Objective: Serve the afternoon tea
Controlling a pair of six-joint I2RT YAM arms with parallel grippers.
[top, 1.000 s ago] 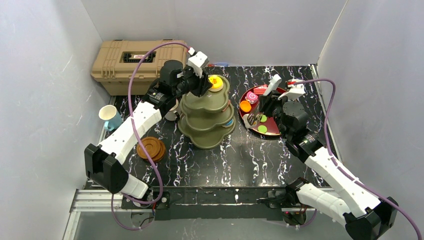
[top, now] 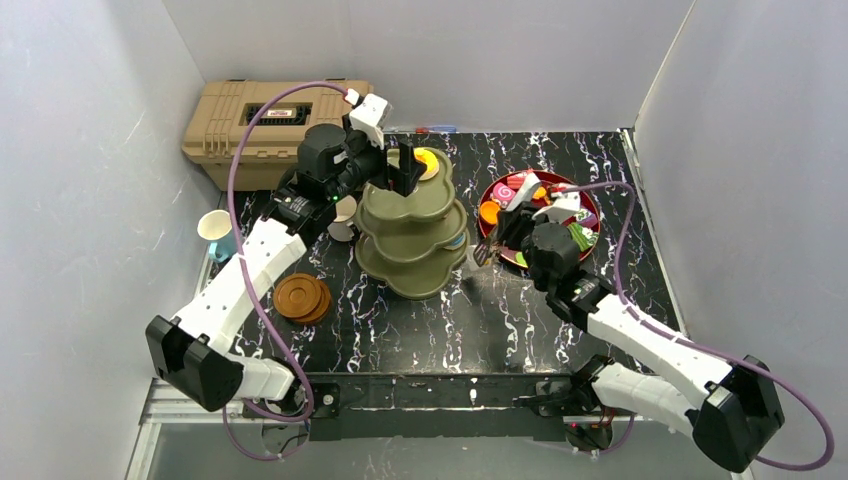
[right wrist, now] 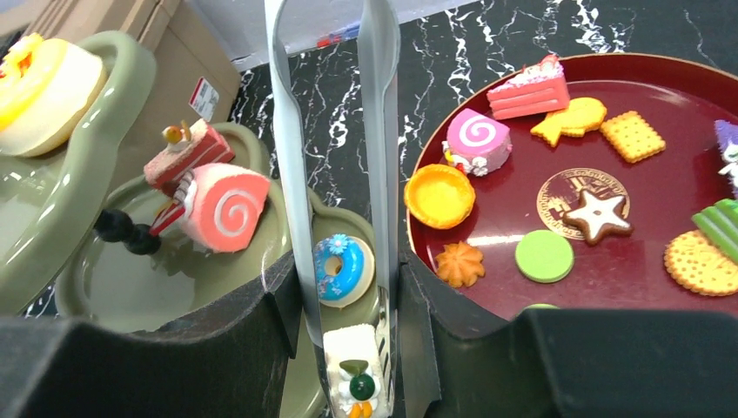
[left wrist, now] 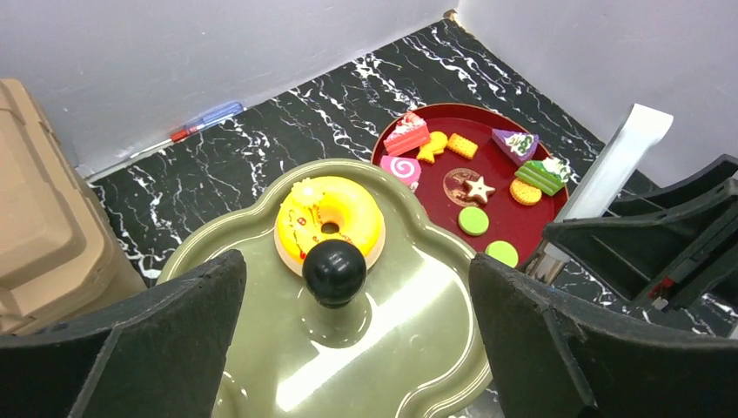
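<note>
My left gripper stands open over the top tier of the green three-tier stand [left wrist: 392,340], its fingers spread to either side of the black knob [left wrist: 334,272]. Behind the knob lies a yellow donut [left wrist: 361,209]. In the right wrist view, my right gripper is shut on metal tongs [right wrist: 380,113]. Between their lower ends sits a small white cake [right wrist: 352,344] with a green bead. A blue donut [right wrist: 357,277], a pink roll [right wrist: 228,205] and a pink cake slice [right wrist: 198,150] rest on lower tiers. The red plate [right wrist: 696,70] carries several toy sweets.
At the left stand a blue mug [top: 220,235], a white mug [top: 342,220] and stacked brown coasters [top: 298,296]. A tan toolbox [top: 225,120] fills the back left; a screwdriver [left wrist: 204,120] lies by the back wall. The front middle of the table is clear.
My right arm has moved the tongs left, off the plate's near-left edge, where the white cake lay. My left gripper has shifted slightly left, its fingers now visibly apart; the stand's top moved slightly left.
</note>
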